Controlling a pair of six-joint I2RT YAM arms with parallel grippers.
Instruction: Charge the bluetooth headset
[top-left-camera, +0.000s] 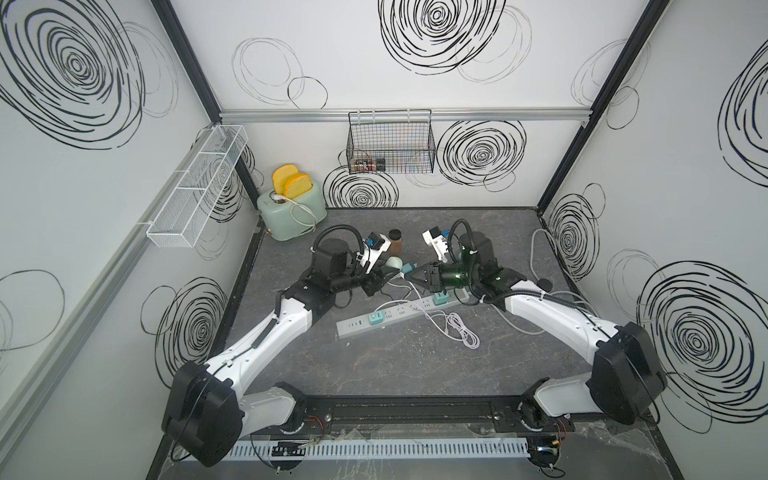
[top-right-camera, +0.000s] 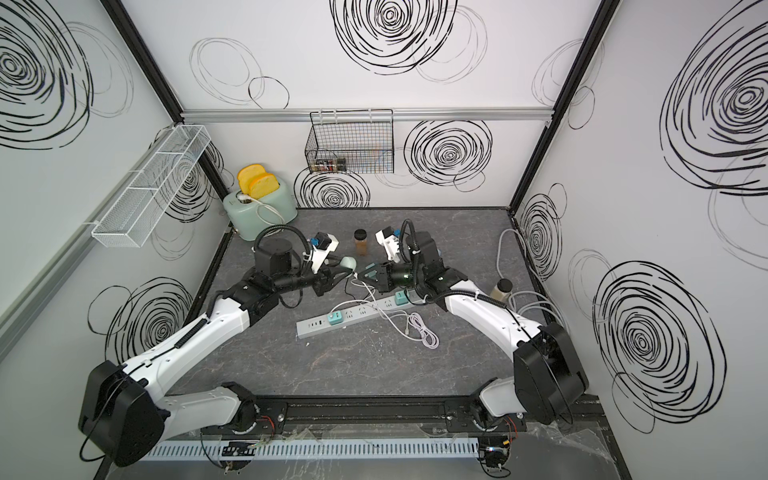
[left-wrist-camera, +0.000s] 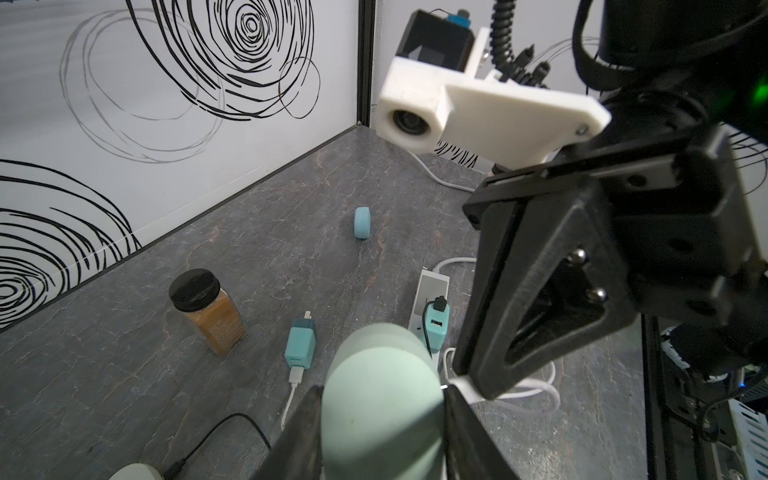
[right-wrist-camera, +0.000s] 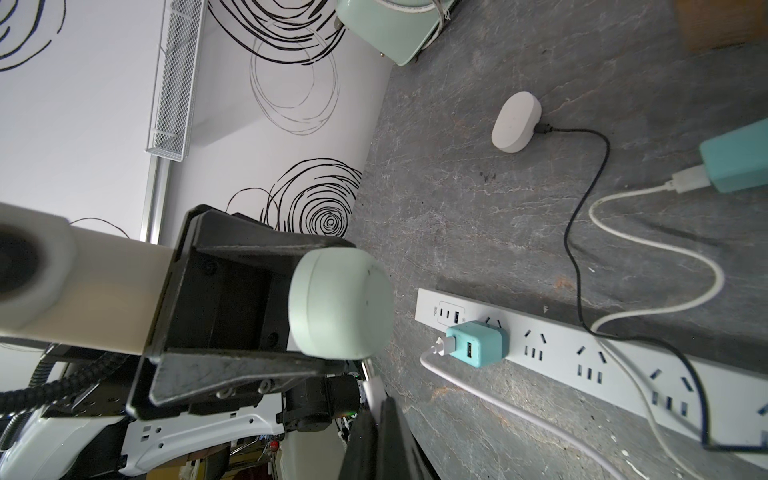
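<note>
A mint-green headset case (right-wrist-camera: 340, 304) is held up off the table by my left gripper, which is shut on it from both sides. My right gripper is shut around the white plug (right-wrist-camera: 373, 390) of a charging cable. In the right wrist view the plug's metal tip points up at the lower edge of the case; whether it has entered the port cannot be seen. From the left wrist view, one dark right fingertip (left-wrist-camera: 492, 364) and a bit of white plug (left-wrist-camera: 466, 389) show just right of the case.
A white power strip (right-wrist-camera: 552, 340) with teal adapters (right-wrist-camera: 480, 342) lies below. On the table are a loose teal adapter (left-wrist-camera: 301, 344), a white oval device (right-wrist-camera: 517, 121) on a black cord and a brown jar (left-wrist-camera: 216, 316). A toaster (top-left-camera: 292, 212) stands back left.
</note>
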